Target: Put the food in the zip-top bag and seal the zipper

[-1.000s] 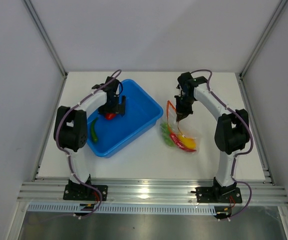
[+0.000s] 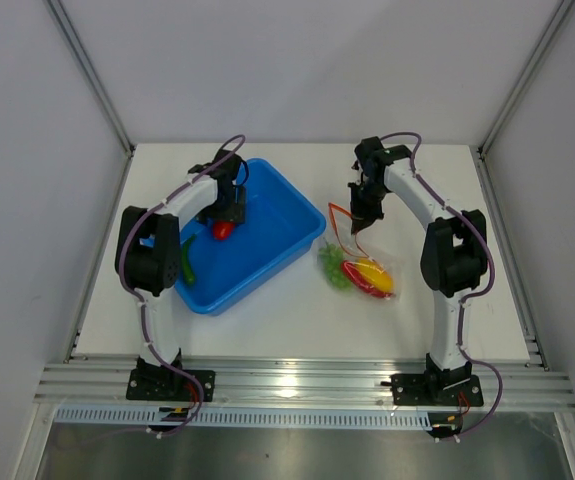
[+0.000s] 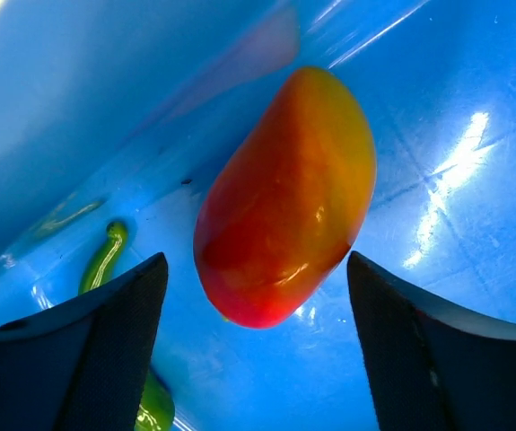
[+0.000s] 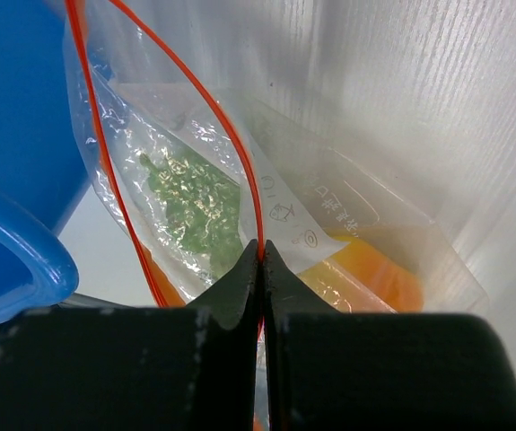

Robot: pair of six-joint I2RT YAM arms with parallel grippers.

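Observation:
A red-orange mango-like fruit [image 2: 223, 230] lies in the blue bin [image 2: 275, 262]. My left gripper is over it, fingers apart, with the fruit's lower end between the fingertips and a gap showing on the left side. A green pepper [image 2: 187, 262] lies nearby in the bin. On the table, the clear zip top bag [image 4: 329, 171] with its red zip edge contains something green [image 2: 333, 266], something yellow [image 2: 377, 275] and something red [image 2: 361, 281]. My right gripper is shut on one side of the bag's red rim; the mouth gapes.
The bin's right corner [image 2: 319, 228] stands close beside the bag's mouth. Bare white table [image 2: 437, 320] lies to the right of the bag and along the front.
My left fingers have drawn closer together over the fruit. Over the last second the right arm shifted slightly, and the bag's rim moved a little left with it.

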